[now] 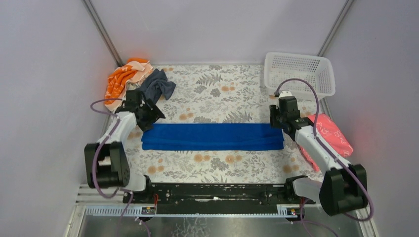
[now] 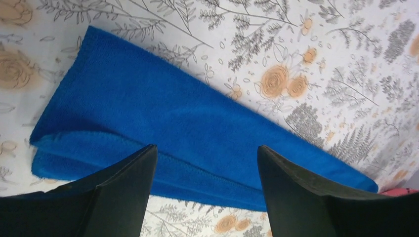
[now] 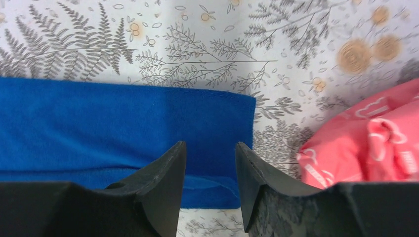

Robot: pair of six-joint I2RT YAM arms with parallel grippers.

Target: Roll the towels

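Note:
A blue towel (image 1: 212, 136) lies folded into a long strip across the middle of the table, its lower layer showing along the near edge. My left gripper hangs over the towel's left end, fingers apart with the towel and some of the table visible below. My right gripper is over the towel's right end, fingertips apart, with nothing seen held between them.
An orange-and-white towel (image 1: 121, 79) and a grey towel (image 1: 155, 86) lie bunched at the back left. A white basket (image 1: 299, 74) stands at the back right, above a pink cloth (image 1: 331, 138) on the right. The table's centre back is clear.

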